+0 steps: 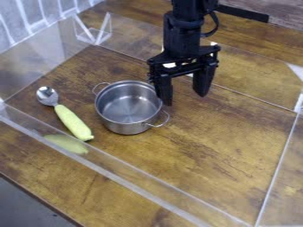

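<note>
A black robot gripper point(182, 82) hangs over the table just right of and behind a steel pot point(128, 107), its two dark fingers pointing down and spread open with nothing visible between them. The two-handled pot stands empty on the wooden table. To the pot's left lies a silver spoon with a thick yellow-green handle point(48, 96).
Clear plastic walls edge the wooden table point(201, 177) along the front, right and back. A small white object shows partly behind the arm. The right and front parts of the table are clear.
</note>
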